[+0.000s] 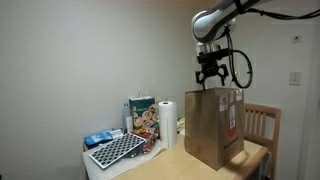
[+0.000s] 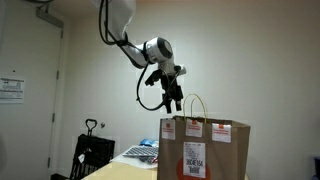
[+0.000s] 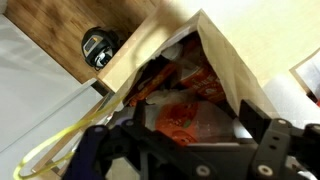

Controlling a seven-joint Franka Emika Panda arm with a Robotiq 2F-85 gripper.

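Observation:
A tall brown paper bag [image 1: 208,128] stands upright on the table, its mouth open. Red-and-white labels and yellowish handles show on the bag [image 2: 225,150] in exterior view 2. Right above the bag's mouth hangs my gripper [image 1: 212,82], pointing down with its fingers apart. Looking down in the wrist view, I see red packages [image 3: 185,120] and clear wrapping inside the bag, beyond my open gripper. Nothing shows between the fingers. The bag's lower contents are hidden.
A white paper towel roll [image 1: 167,122], a patterned bag [image 1: 143,115] and a black-and-white rack [image 1: 117,150] stand left of the paper bag. A wooden chair [image 1: 262,122] is behind it at right. The table's front [image 1: 172,168] is clear.

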